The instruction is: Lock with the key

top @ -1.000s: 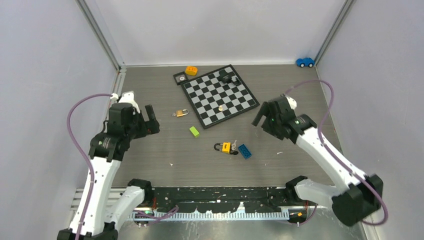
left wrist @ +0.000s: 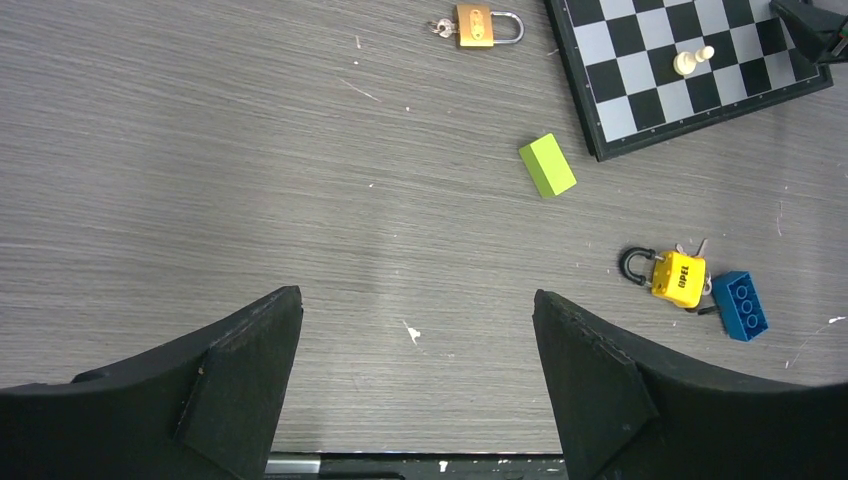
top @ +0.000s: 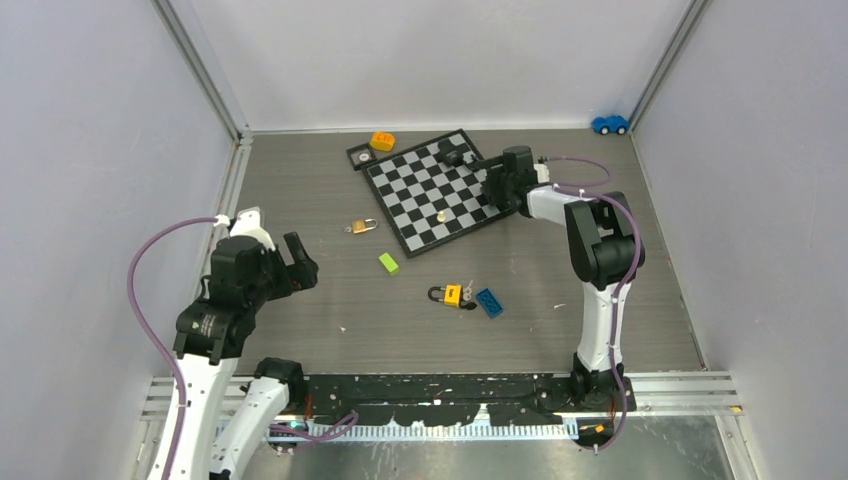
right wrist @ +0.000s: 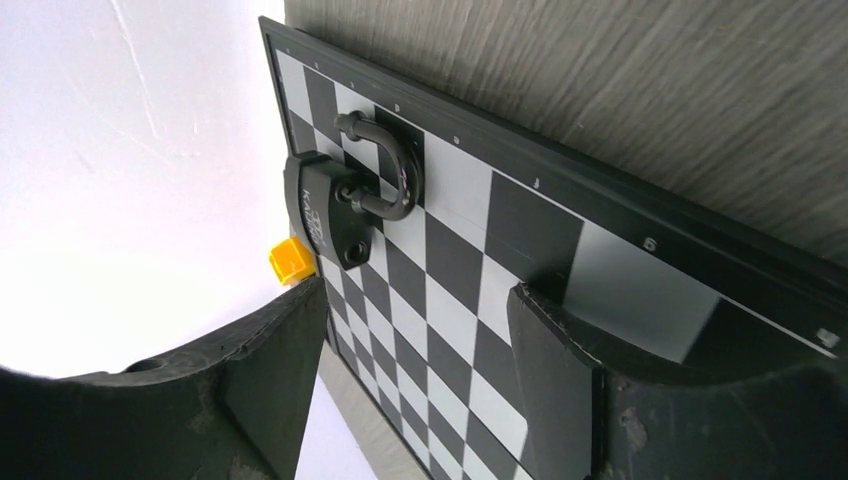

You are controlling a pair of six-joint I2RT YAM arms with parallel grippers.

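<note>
A black padlock [right wrist: 328, 208] with a dark shackle lies near a corner of the chessboard [top: 430, 200]. My right gripper is over the board near that lock, its fingers apart with nothing seen between them. A brass padlock [left wrist: 475, 26] with keys [left wrist: 444, 28] lies left of the board, and a yellow padlock [left wrist: 678, 279] with keys [top: 468, 290] lies on the front part of the floor. My left gripper hangs open over the left side, empty.
A green block [top: 389, 263], a blue brick [top: 488, 302], an orange brick [top: 382, 141], a small dark square item [top: 360, 156] and a blue toy car [top: 609, 124] lie around. A pale chess piece [top: 441, 216] stands on the board. The left floor is otherwise clear.
My right arm has swung back and left to over the board, close to the black padlock. My left arm has shifted slightly; the objects lie as before.
</note>
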